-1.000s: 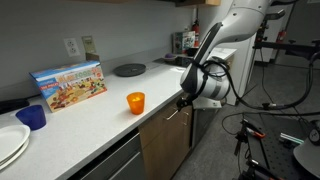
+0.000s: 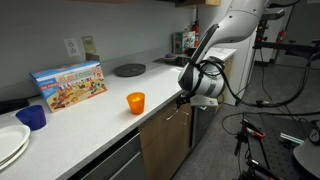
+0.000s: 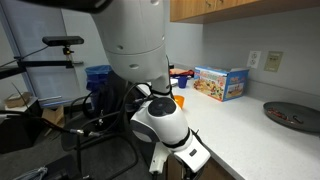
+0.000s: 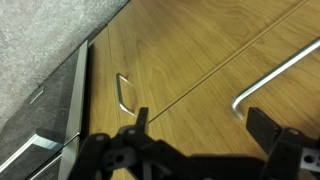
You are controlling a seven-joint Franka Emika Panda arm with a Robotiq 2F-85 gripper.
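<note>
My gripper is open in the wrist view, its two dark fingers wide apart and nothing held between them. It faces wooden cabinet fronts. Ahead of the left finger is a short metal handle [image 4: 123, 94]; a longer metal handle [image 4: 275, 78] runs beside the right finger. Only the longer one's near end shows between the fingertips. In exterior view 1 the gripper [image 2: 184, 100] hangs low by the counter's front, near the wooden cabinet [image 2: 163, 140]. The white arm body [image 3: 170, 128] hides the fingers in exterior view 2.
On the counter [image 2: 90, 128] stand an orange cup [image 2: 136, 103], a blue cup [image 2: 32, 117], a picture box [image 2: 70, 83], white plates [image 2: 12, 140] and a dark pan [image 2: 130, 70]. The counter's front edge lies close to the arm. Cables loop at the right.
The arm and gripper have shifted only slightly by the cabinet front. The objects on the counter stay where they were.
</note>
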